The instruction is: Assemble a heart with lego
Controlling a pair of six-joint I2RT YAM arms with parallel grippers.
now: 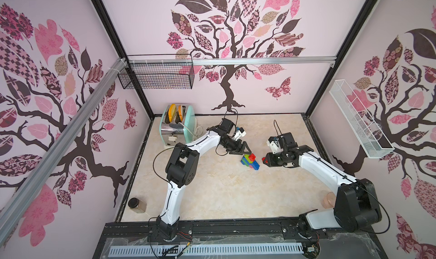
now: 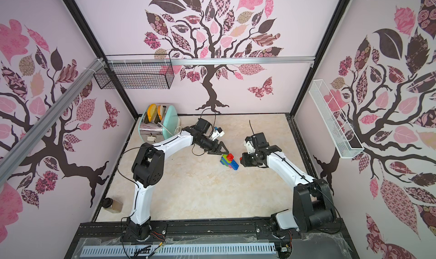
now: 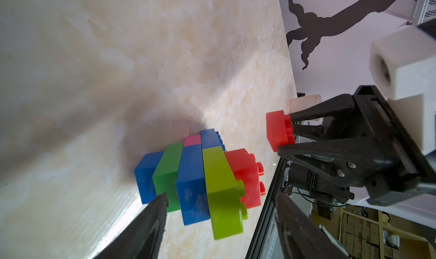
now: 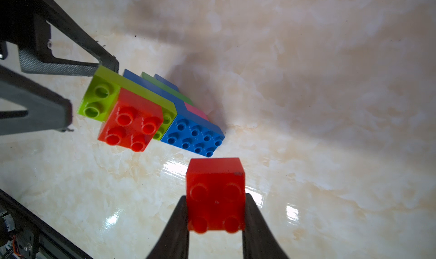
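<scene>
A joined cluster of blue, green, pink, lime and red bricks (image 1: 249,161) rests on the table (image 1: 213,190) near the middle. In the left wrist view its lime brick (image 3: 220,190) faces my left gripper, which is open with its fingers either side, slightly blurred and apparently not touching it. In the right wrist view the cluster's red brick (image 4: 130,122) shows studs up, on top of the lime one. My right gripper is shut on a separate red brick (image 4: 215,190), held a short way right of the cluster.
A mint toaster (image 1: 190,122) with orange items in its slots stands at the back left. A dark-lidded jar (image 1: 136,205) is at the front left, a pinkish round object (image 1: 329,199) at the front right. The front middle of the table is clear.
</scene>
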